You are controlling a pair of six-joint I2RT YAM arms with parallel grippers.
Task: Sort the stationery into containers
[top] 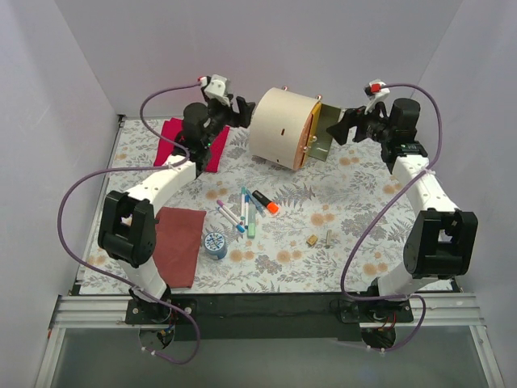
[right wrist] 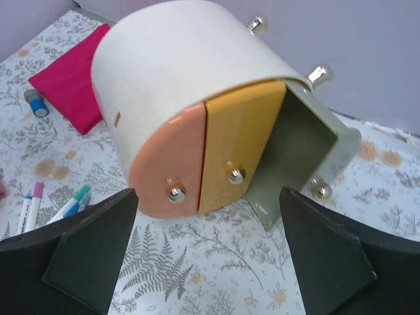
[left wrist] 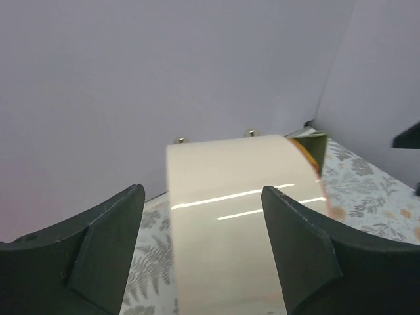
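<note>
The rounded white container stands at the back centre, its compartments facing right. In the right wrist view show a pink drawer front, a yellow drawer front and a green compartment swung out. My left gripper is open by the container's left side; my right gripper, open and empty, hangs right of the green compartment. Loose on the table lie several markers, a black marker with an orange cap, a light green highlighter and a small yellowish block.
A blue round tin stands at the front left. Beside it lies a dark red cloth; a brighter red cloth is behind, partly under the left arm. A small thin item lies at front right. The right of the table is mostly clear.
</note>
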